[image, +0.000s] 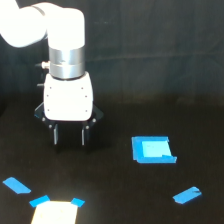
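My gripper (70, 141) is at the left of the dark table, pointing down beneath its white body. Its two thin dark fingers (56, 136) stand apart, and only dark background shows between them. No red block is visible in the current view; the gripper and arm could be covering it, but I cannot tell. To the right lies a pale blue square (156, 149) framed with blue tape. Near the bottom edge is a bright cream square (55, 213), partly cut off by the frame.
Strips of blue tape mark the table at left (17, 186) and at lower right (187, 195). More tape (39, 201) touches the cream square's corners. Dark, bare table lies between the marked squares. A dark curtain (155, 50) hangs behind.
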